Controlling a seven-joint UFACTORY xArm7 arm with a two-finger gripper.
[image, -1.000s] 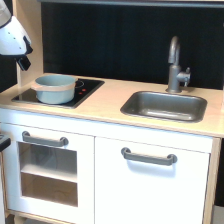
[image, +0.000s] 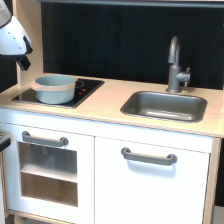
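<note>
A white arm link (image: 13, 38) with black trim reaches in at the upper left. Below it, a small dark part (image: 4, 142) pokes in from the left edge, in front of the cabinet; whether it belongs to my gripper is unclear. No fingers can be made out, and most of the arm lies outside the frame. The pale blue-grey pot (image: 55, 90) stands upright on the black cooktop (image: 88, 87), apart from the arm.
To the right, the sink (image: 165, 106) appears empty under a grey faucet (image: 177, 68). Bare wooden counter (image: 105, 112) lies between cooktop and sink. Both the left cabinet door with a window (image: 48, 163) and the right white door (image: 150, 185) look closed; each has a grey handle.
</note>
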